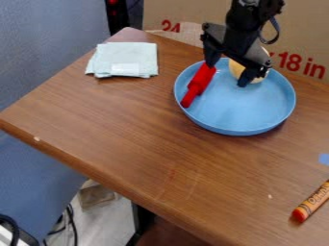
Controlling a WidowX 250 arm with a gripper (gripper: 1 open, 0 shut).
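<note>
My black gripper (pixel 229 63) hangs over the back of the blue plate (pixel 240 108), its fingers coming down on either side of the plate's upper middle. A red elongated object (pixel 198 84) lies on the left part of the plate. A yellow round object (pixel 256 77) is partly hidden behind the gripper. Whether the fingers hold anything is hard to tell from this view.
A folded pale cloth (pixel 122 60) lies at the back left of the wooden table (pixel 110 139). An orange crayon-like stick (pixel 313 201) lies at the front right. A cardboard box (pixel 174 21) stands behind. The table's middle and left are otherwise clear.
</note>
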